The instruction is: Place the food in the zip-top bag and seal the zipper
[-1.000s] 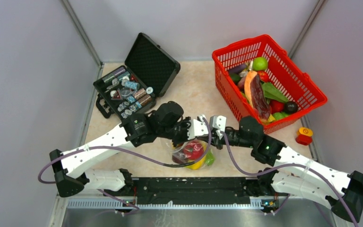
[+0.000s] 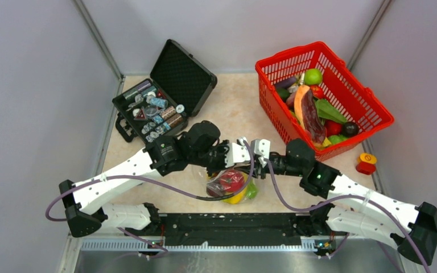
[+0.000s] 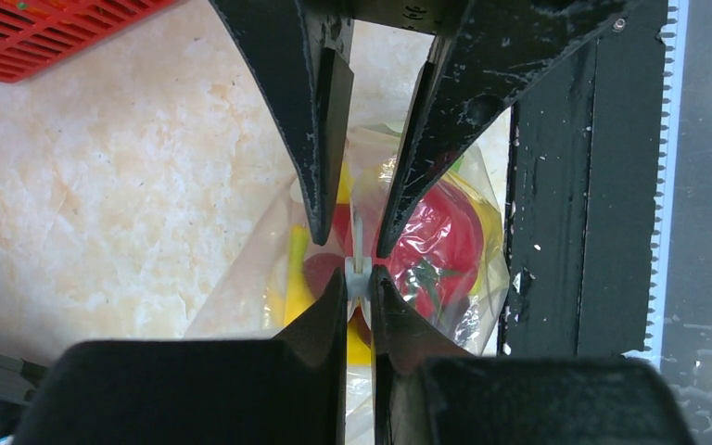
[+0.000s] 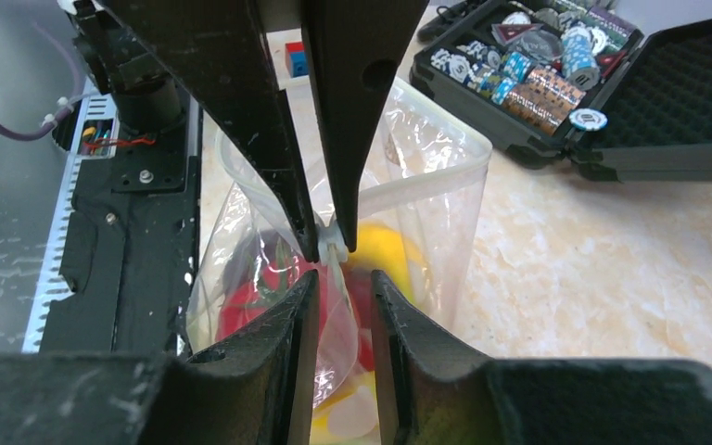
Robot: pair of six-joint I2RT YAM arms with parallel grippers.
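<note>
A clear zip top bag [image 2: 230,187] holding red, yellow and green food sits at the table's front middle, under both wrists in the top view. In the left wrist view, my left gripper is shut on the bag's small white zipper slider [image 3: 358,269]. The right gripper's fingers point at that slider from above, parted around the bag's edge. In the right wrist view, my right gripper stands part open, with a fold of the bag between and behind its fingers, just below the slider.
A red basket [image 2: 273,108] of food stands back right, a small red and yellow object [image 2: 367,165] beside it. An open black case [image 2: 185,79] of chips lies back left. The table's dark front edge [image 2: 227,227] runs close by the bag.
My right arm has shifted slightly over about the last second. The left arm and the bag look nearly unchanged.
</note>
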